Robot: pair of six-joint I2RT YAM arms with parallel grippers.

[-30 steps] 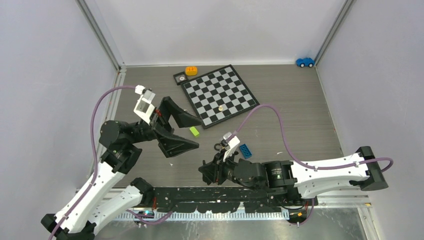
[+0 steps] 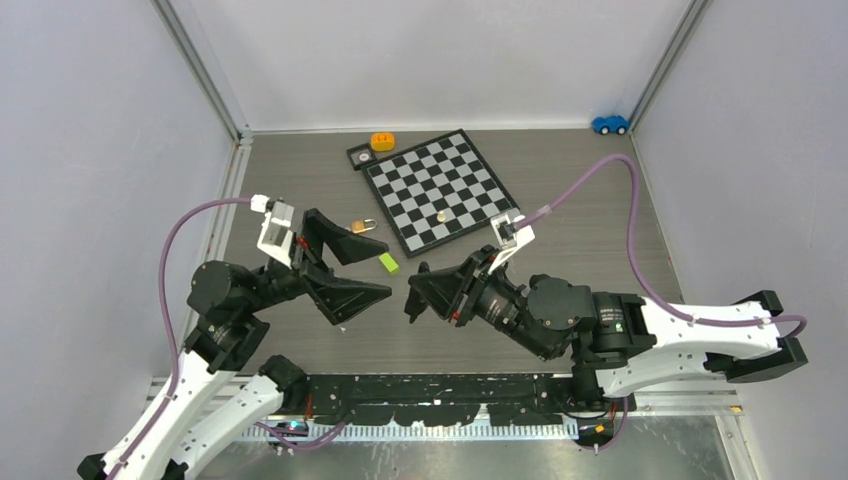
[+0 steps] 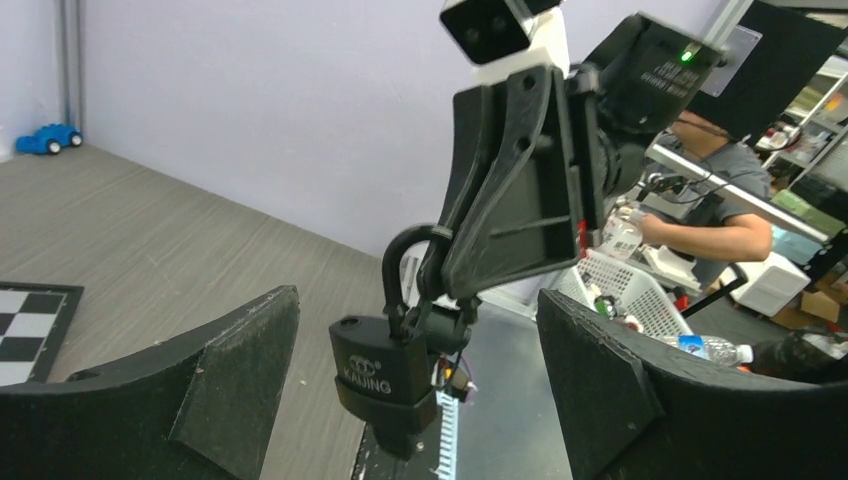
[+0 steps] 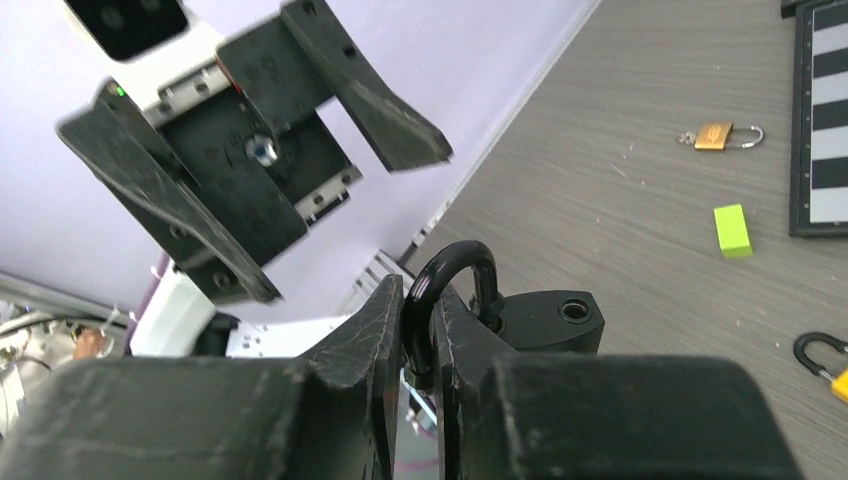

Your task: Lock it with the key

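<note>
A black padlock [image 3: 380, 370] with a curved shackle hangs from my right gripper, which is shut on that shackle; it also shows at the right gripper's tip in the top view [image 2: 418, 295]. My left gripper [image 2: 388, 270] stands open to the left of it, facing it, with nothing between its fingers. A brass padlock [image 4: 714, 136] lies on the floor beside the chessboard, and a yellow padlock [image 4: 840, 386] is partly visible at the right wrist view's edge. I cannot make out a key.
The chessboard [image 2: 395, 200] lies at the back centre, a green block [image 2: 389, 262] near its front corner. An orange object [image 2: 383, 141] and a blue toy car [image 2: 609, 124] are at the back. The floor right of the board is clear.
My right gripper has moved up and toward the back with the black padlock. My left gripper has shifted slightly left, still open.
</note>
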